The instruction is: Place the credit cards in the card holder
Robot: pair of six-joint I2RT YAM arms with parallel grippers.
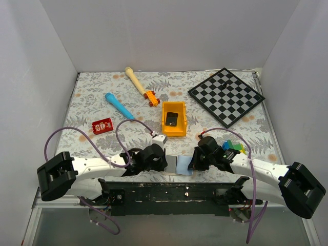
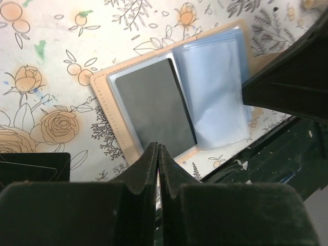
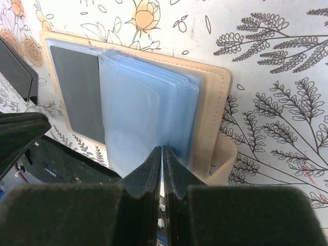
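Note:
The card holder [image 1: 171, 163] lies open on the table between both grippers. A dark grey card [image 2: 154, 102] lies in its left side, and light-blue clear sleeves [image 3: 138, 102] fill the right side on a tan cover. My left gripper is shut, with nothing showing between its fingers, at the grey card's near edge. My right gripper has its tips close together over the blue sleeves; whether a sleeve edge is between them cannot be told. A flat black item [image 2: 33, 166], possibly a card, lies left of the holder.
Behind the holder stands a yellow bin [image 1: 174, 130] with a black item inside. A red rectangular object [image 1: 102, 126] and a blue stick [image 1: 119, 106] lie back left; a checkerboard [image 1: 226, 97] lies back right. Coloured blocks [image 1: 233, 146] sit behind the right arm.

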